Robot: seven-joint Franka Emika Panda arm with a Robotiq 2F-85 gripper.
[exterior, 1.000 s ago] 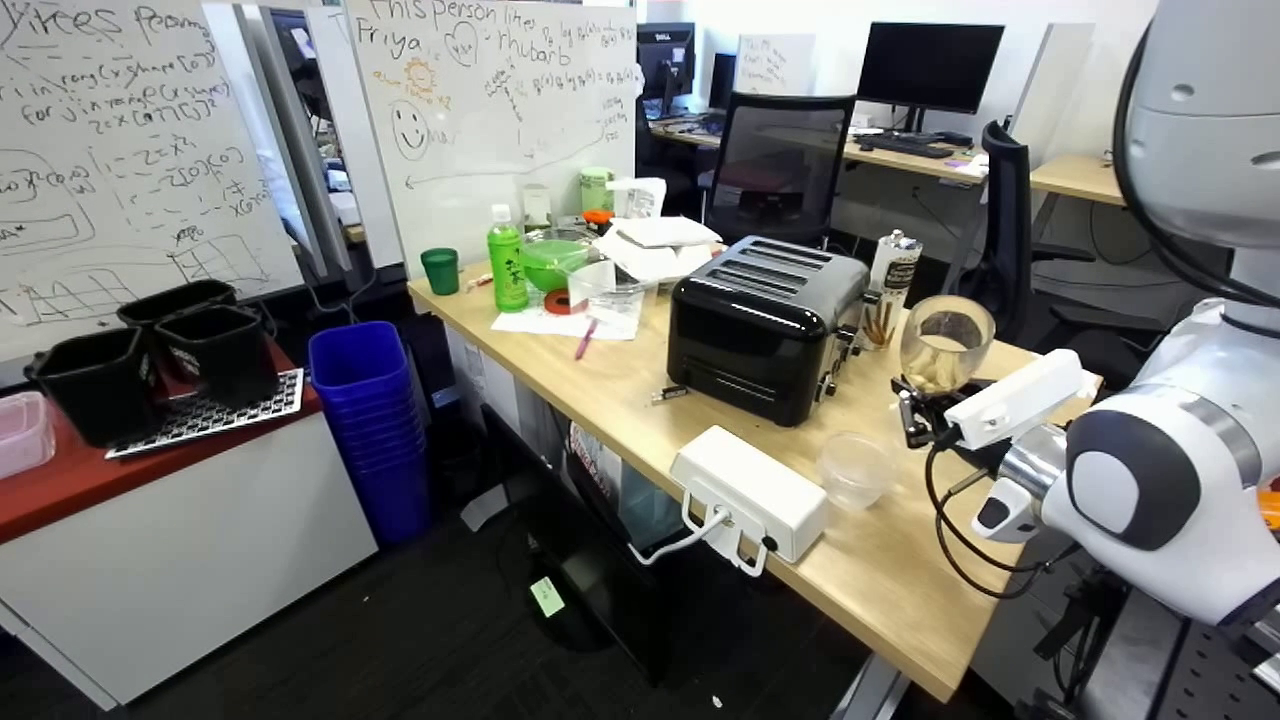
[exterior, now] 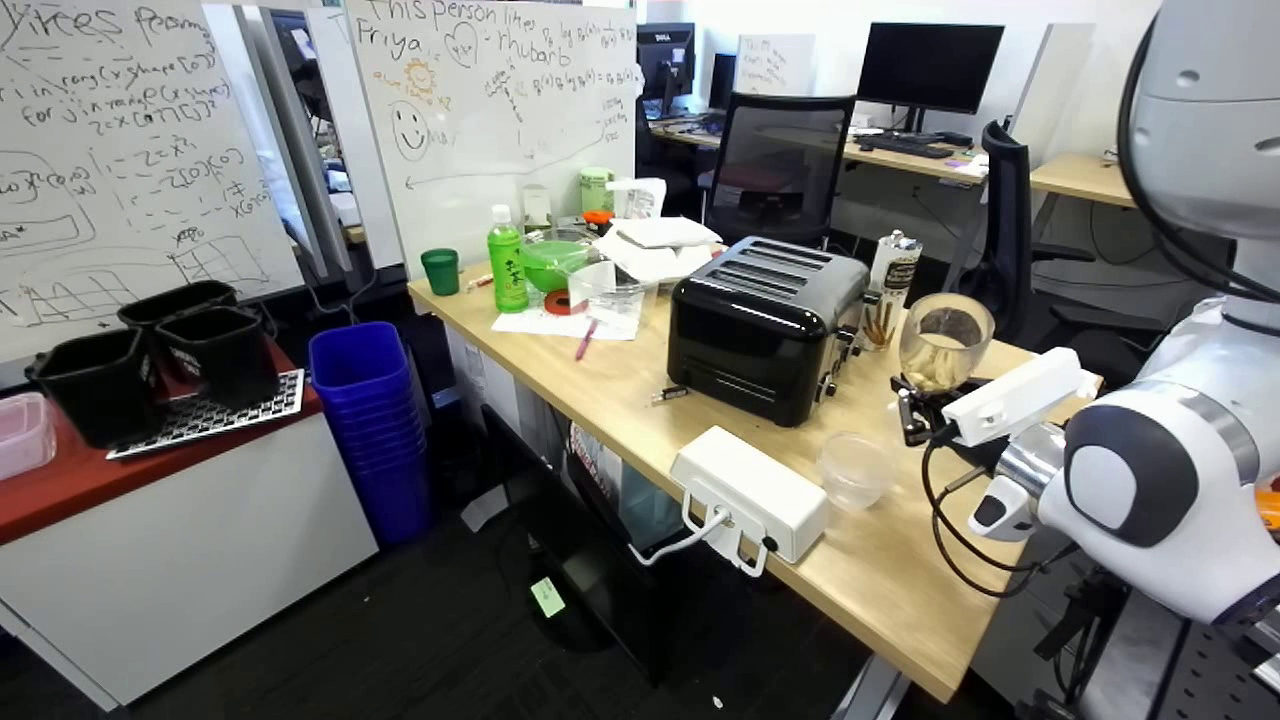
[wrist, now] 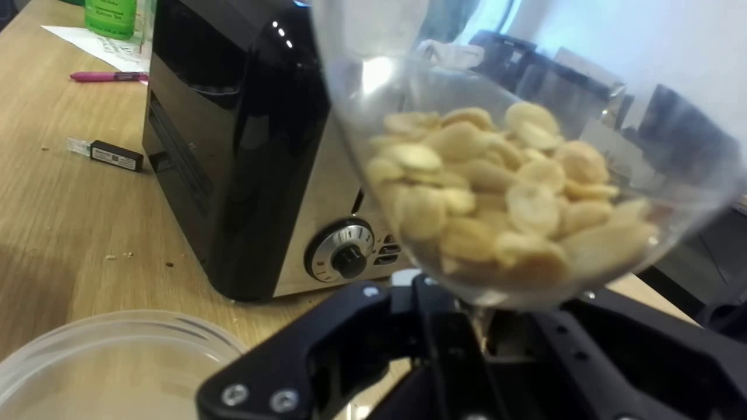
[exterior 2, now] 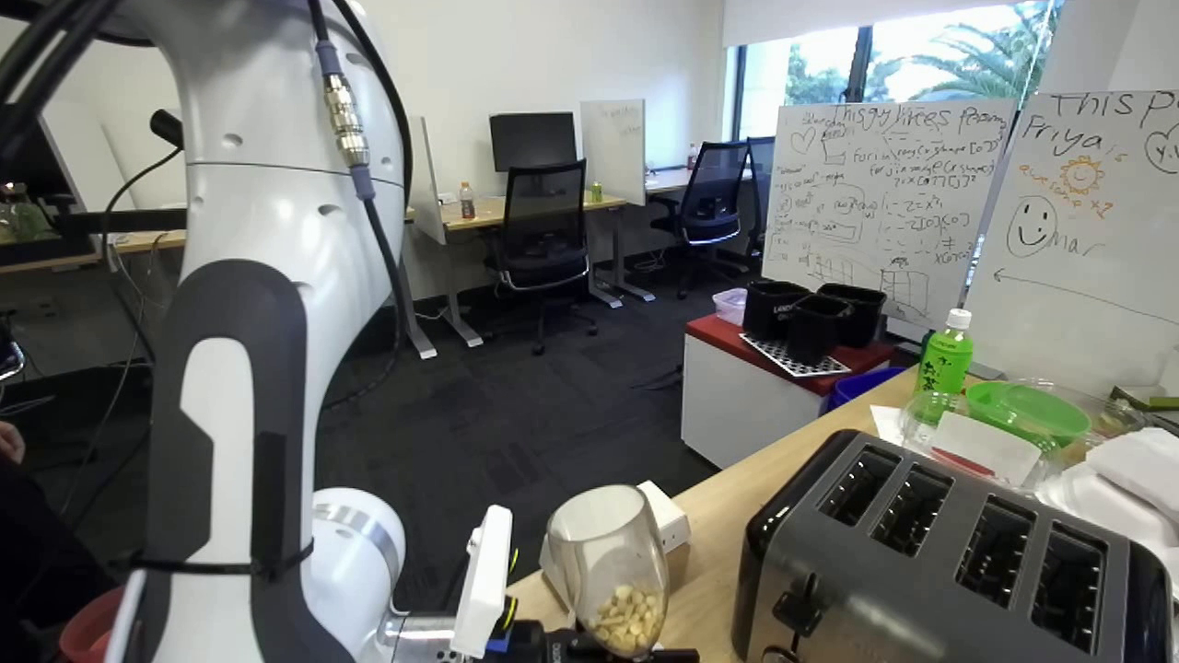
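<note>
A clear glass (exterior: 945, 341) holds pale nuts (wrist: 504, 189) in its lower part. Below its bowl, my gripper is shut on the narrow stem, seen up close in the wrist view. The glass (exterior 2: 613, 552) stands roughly upright, its rim at the top in the second exterior view. An empty-looking clear plastic bowl (exterior: 857, 469) rests on the table to the left of my gripper in the first exterior view. In the wrist view the rim of that bowl (wrist: 133, 325) shows at the lower left.
A black and steel toaster (exterior: 770, 326) stands close beside the glass. Near the table edge sits a white box-shaped device (exterior: 750, 492) with a cable. A USB stick (wrist: 115, 155), a pink pen (wrist: 105, 76) and a green bottle (exterior: 506, 262) lie or stand farther along. Bare table surrounds the plastic bowl.
The arm and the glass have barely moved, with only a very slight shift. The plastic bowl and the toaster are where they were.
</note>
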